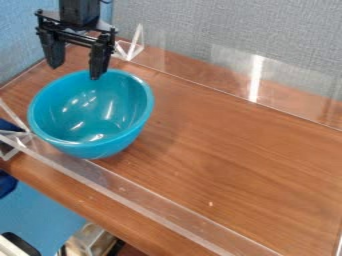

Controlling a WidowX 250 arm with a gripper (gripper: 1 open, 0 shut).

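A large teal bowl (91, 125) sits on the wooden table (227, 160) at its left side. My black gripper (75, 62) hangs above the bowl's back left rim, its two fingers spread wide apart with nothing visible between them.
Clear plastic strips border the table along the back and front left. A dark blue object and white brackets show at the left edge, partly cut off. The middle and right of the table are bare.
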